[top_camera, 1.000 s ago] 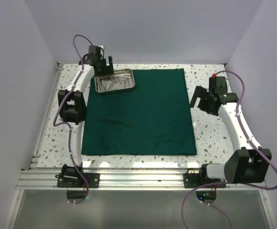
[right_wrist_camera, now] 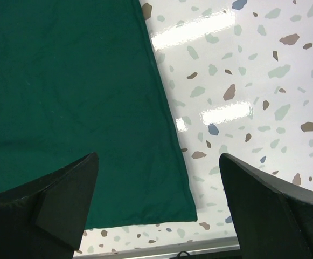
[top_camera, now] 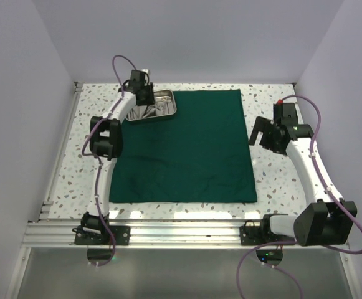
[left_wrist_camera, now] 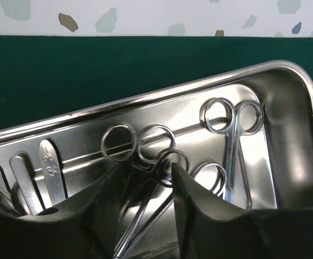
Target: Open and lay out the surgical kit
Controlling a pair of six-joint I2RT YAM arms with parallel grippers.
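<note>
The steel tray (top_camera: 175, 107) lies on the green cloth (top_camera: 187, 149) at the back left, holding the instruments. My left gripper is over it, its fingers parted by a narrow gap. Ring handles of scissor-like instruments (left_wrist_camera: 119, 142) show ahead of and between the fingertips; one ring (left_wrist_camera: 184, 156) overlaps the right fingertip's edge. Whether the fingers touch any of them is unclear. Another ringed instrument (left_wrist_camera: 231, 141) lies to the right, and flat metal handles (left_wrist_camera: 52, 170) lie at the left. My right gripper hangs wide open above the cloth's right edge, empty.
Most of the green cloth is bare, in the middle and front. Speckled tabletop (top_camera: 274, 177) shows around it. The tray's raised rim (left_wrist_camera: 145, 100) runs close by the left fingers. A metal rail (top_camera: 181, 232) borders the table's front.
My left gripper has dropped well lower and shifted right over the instruments, and its fingers have drawn closer together. The right arm has hardly moved.
</note>
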